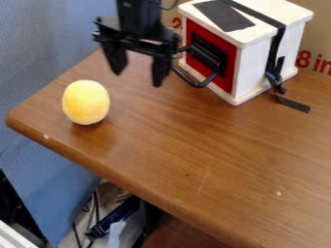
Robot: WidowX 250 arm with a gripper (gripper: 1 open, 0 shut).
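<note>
My black gripper (pixel 138 68) hangs over the back left of the wooden table, open, its two fingers apart with nothing visible between them; it is slightly blurred. Below it to the left, a pale yellow egg-shaped object (pixel 85 103) rests near the table's left edge. To the gripper's right stands a white box (pixel 258 48) with a red front (pixel 208 56), a black handle and black straps.
A cardboard box (pixel 315 63) with red lettering is behind the white box. A blue padded surface (pixel 39 77) lies beyond the left edge. The front and right of the table are clear.
</note>
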